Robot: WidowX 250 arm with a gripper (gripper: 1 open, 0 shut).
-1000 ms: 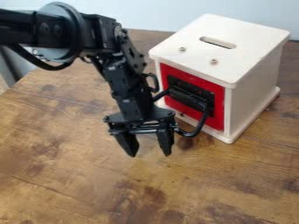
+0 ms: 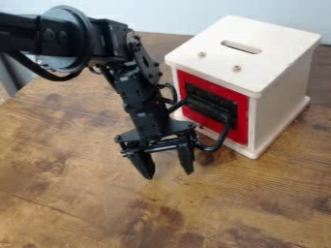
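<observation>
My black gripper [image 2: 165, 159] points downward over the wooden table, its two fingers apart with nothing visible between them. Just right of it stands a pale wooden box [image 2: 272, 87] with a slot in its top. The box's front carries a red panel [image 2: 189, 70] with a black mechanism [image 2: 215, 107] on it, partly hidden behind my arm and cables.
The bare wooden tabletop [image 2: 155, 218] is clear in the foreground and to the left. A pale wall lies behind the table's far edge at upper left.
</observation>
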